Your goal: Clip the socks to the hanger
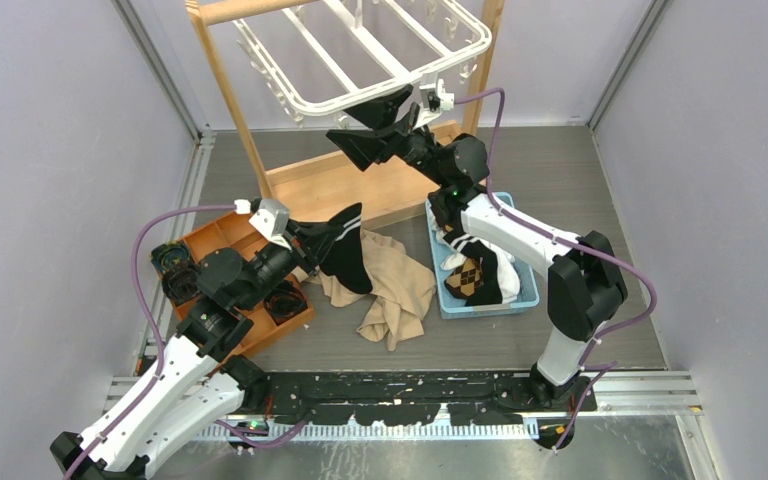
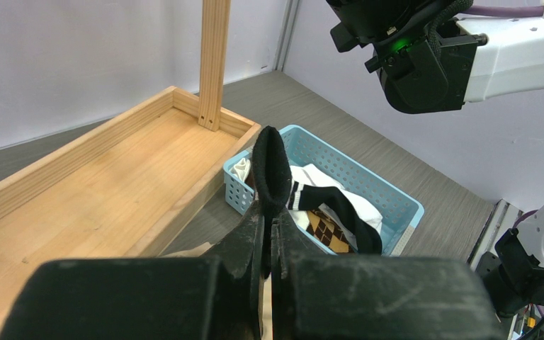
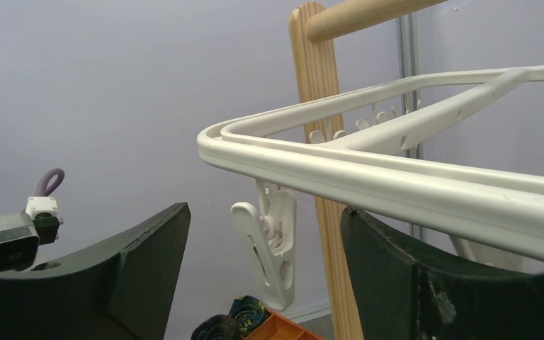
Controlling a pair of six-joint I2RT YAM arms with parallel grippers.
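Note:
My left gripper (image 1: 336, 232) is shut on a black sock (image 1: 348, 262) with white stripes, which hangs over the beige cloth; in the left wrist view the sock (image 2: 270, 170) rises from between the shut fingertips. The white hanger (image 1: 410, 78) hangs from a wooden frame at the top. My right gripper is part open at the hanger's front edge, one finger on each side of a white clip (image 3: 268, 244). Neither finger appears to touch this clip. The hanger's rail (image 3: 411, 191) passes above the right fingers.
A blue basket (image 1: 488, 312) of socks stands at the right, beneath the right arm. An orange divided box (image 1: 222, 235) with rolled dark items sits behind the left arm. The beige cloth (image 1: 400, 285) lies on the floor, in front of the frame's wooden base (image 1: 360, 190).

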